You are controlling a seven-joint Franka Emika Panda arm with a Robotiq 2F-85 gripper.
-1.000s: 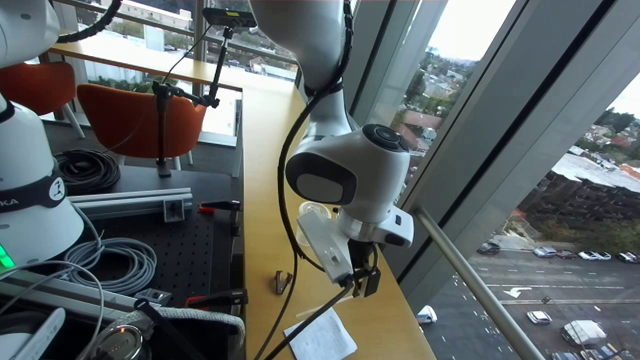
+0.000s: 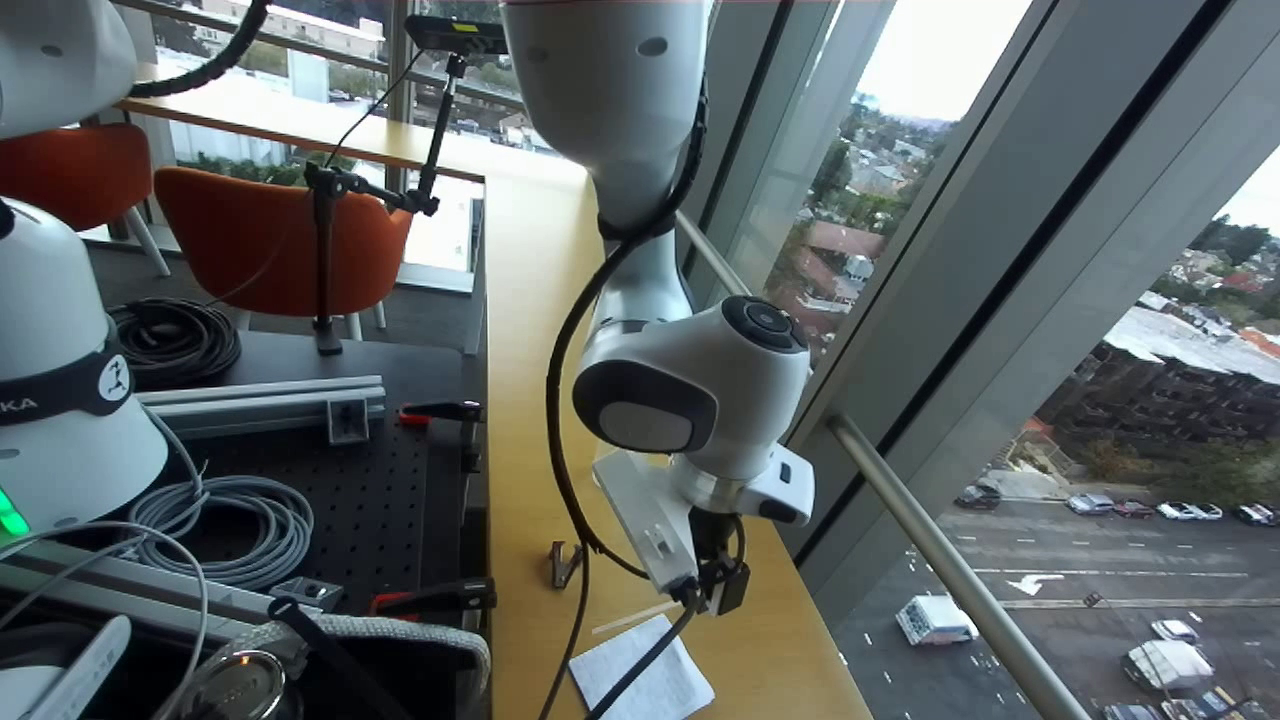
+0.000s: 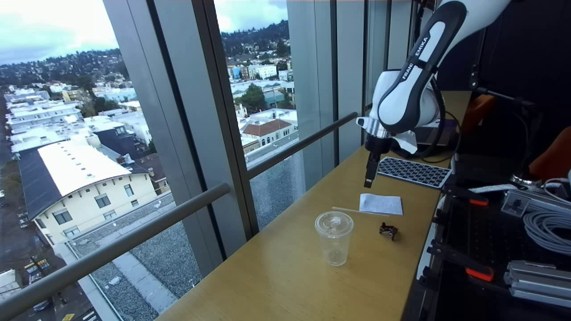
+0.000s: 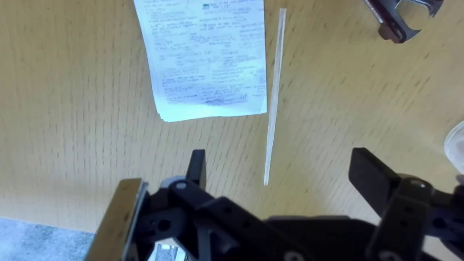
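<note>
My gripper is open above the wooden table (image 3: 299, 267), with nothing held between its fingers. Below it lies a thin pale straw (image 4: 274, 95), whose lower end shows in the gap between the fingertips in the wrist view. Beside the straw is a folded sheet of paper (image 4: 206, 61) with printed text. A clear plastic cup (image 3: 335, 240) with a lid stands upright nearer the second exterior camera; only its edge (image 4: 456, 145) enters the wrist view at the right. A dark metal clip (image 3: 388, 230) rests between the cup and the table's inner side.
A keyboard (image 3: 415, 171) lies behind the paper. The window railing (image 3: 299, 147) runs along one side of the table. Black clamps with red tips (image 3: 479, 273) and a coil of grey cable (image 2: 234, 528) sit on the other side. The table's front is clear.
The arm has come down slightly, shifting a little left in exterior view 1. The cup, partly visible there before, is now hidden behind the arm. Paper and clip have stayed put.
</note>
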